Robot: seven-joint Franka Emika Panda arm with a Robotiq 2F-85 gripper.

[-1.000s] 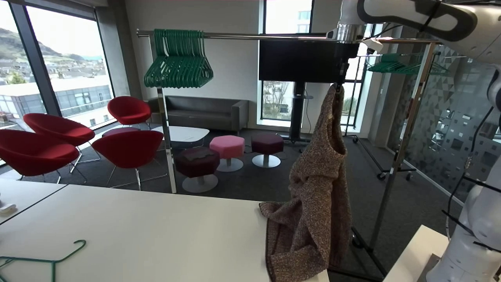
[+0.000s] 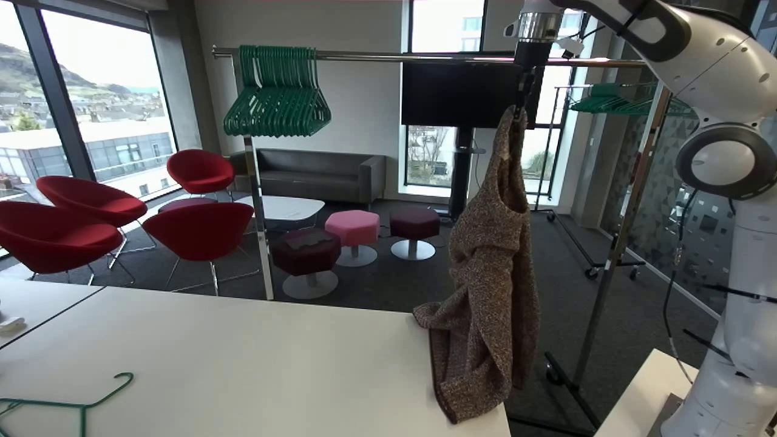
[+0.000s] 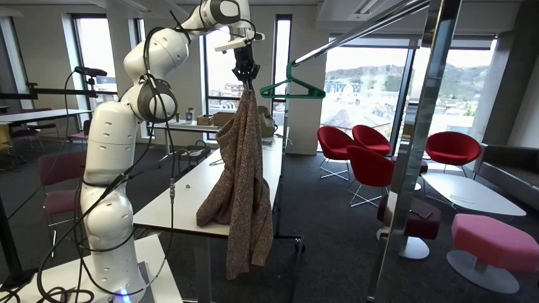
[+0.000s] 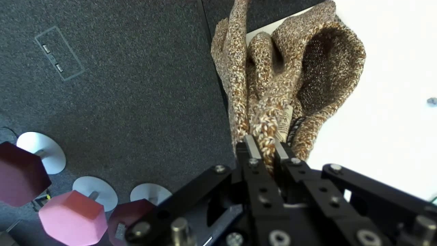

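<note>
A brown knitted garment (image 2: 484, 269) hangs from my gripper (image 2: 519, 109), which is shut on its top edge. In exterior view 2 the garment (image 3: 245, 182) drapes down past the end of the white table, one lower part still resting on the tabletop. Looking down in the wrist view, I see the gripper pinching a fold of the knit, with a pale label (image 4: 284, 123) beside the fingers. A wide opening in the cloth (image 4: 327, 65) shows to the right of that fold.
The white table (image 2: 291, 364) is mostly bare, with a green hanger (image 2: 84, 404) at its near left. A metal rail (image 2: 437, 57) carries several green hangers (image 2: 277, 94). Its upright post (image 3: 414, 151) stands right of the garment in exterior view 2. Stools and red chairs occupy the floor beyond.
My gripper has risen and shifted slightly left in exterior view 1, lifting the garment. Its lower end has drawn up and slid right across the table.
</note>
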